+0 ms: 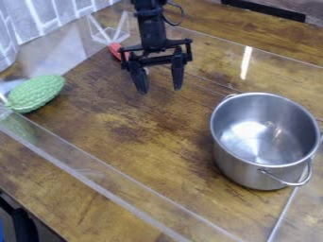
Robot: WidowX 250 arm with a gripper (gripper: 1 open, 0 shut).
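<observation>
My black gripper (pixel 161 83) hangs over the middle back of the wooden table, its two fingers spread apart with nothing visible between them. Behind it, to the upper left, lies a red object (pixel 116 51), partly hidden by the gripper. A green bumpy oblong object (pixel 37 93) rests at the left, and a large steel pot (pixel 263 132) with side handles stands at the right.
Clear plastic barriers edge the table (pixel 139 170) along the left and back. The middle and front of the table are bare.
</observation>
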